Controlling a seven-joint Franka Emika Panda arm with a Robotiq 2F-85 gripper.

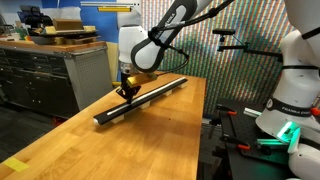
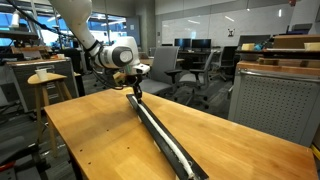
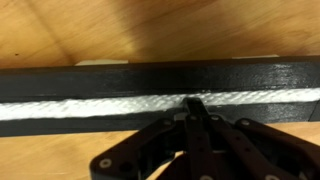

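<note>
A long black channel point(image 3: 70, 82) runs across the wrist view, with a white rope-like strip point(image 3: 80, 108) lying along its middle. My black gripper is shut, its fingertips over the white strip and either touching it or very close. Nothing shows clearly between the fingers, and the tips are partly hidden by the gripper body. In exterior view 1 the gripper point(image 1: 128, 98) points down at the channel point(image 1: 106, 117) near its left part. Exterior view 2 shows the gripper point(image 2: 137, 94) at the far end of the channel point(image 2: 165, 143).
The wooden table point(image 1: 150, 145) is bare in front of the channel. A grey cabinet point(image 1: 45, 80) stands behind the table, and a wooden stool point(image 2: 48, 92) stands beside it. The base of my own white arm point(image 1: 290, 95) is at the right edge of exterior view 1.
</note>
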